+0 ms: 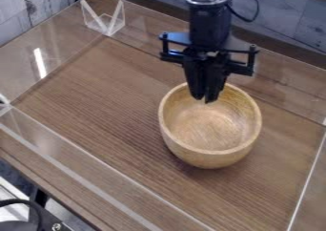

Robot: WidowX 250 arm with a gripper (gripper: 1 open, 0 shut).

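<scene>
My black gripper (205,84) hangs from the top centre of the camera view, pointing down just over the back part of a tan, empty-looking bowl (211,132). The bowl rests on the wooden table (90,111), right of centre. Whether the gripper's fingers are open or shut is hard to make out, and I see nothing held between them.
The table is bare to the left of the bowl and in front of it. A clear plastic piece (105,15) stands at the back left. A black object (18,216) shows at the lower left corner.
</scene>
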